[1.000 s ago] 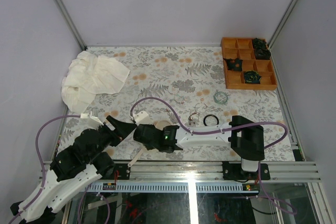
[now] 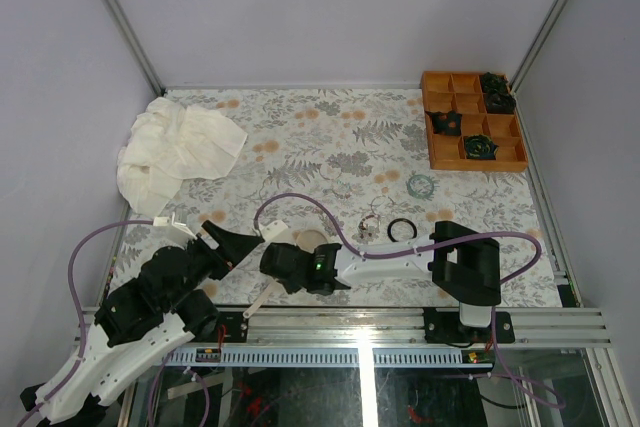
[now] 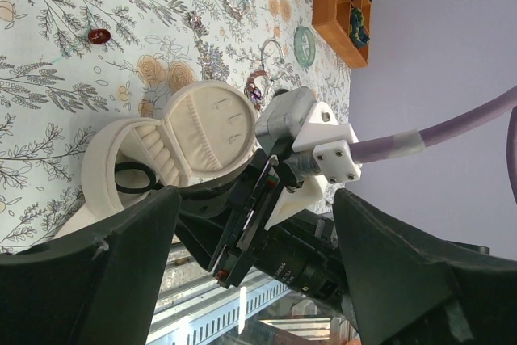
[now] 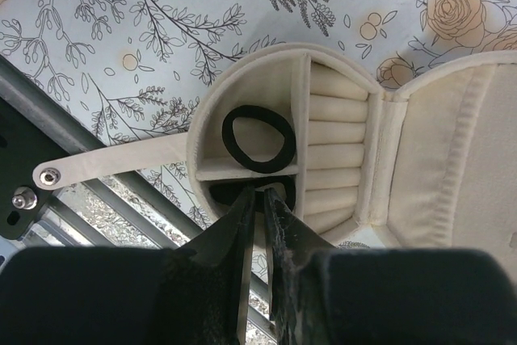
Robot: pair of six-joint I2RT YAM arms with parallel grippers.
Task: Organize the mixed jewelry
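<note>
A round cream jewelry box lies open, its lid folded to the right in the right wrist view. A black ring-shaped band rests in its upper compartment. My right gripper points into the lower compartment, where something black lies; a narrow gap shows between its fingers, and whether they touch the black thing is hard to tell. In the left wrist view my left gripper stands open, the box and right arm beyond it, nothing between its fingers. A dark red oval piece lies on the cloth.
An orange compartment tray with dark pouches stands at the back right. A green bangle, a black bangle and small jewelry lie right of centre. White cloth lies at left; the back middle is clear.
The left arm and the table items look unmoved.
</note>
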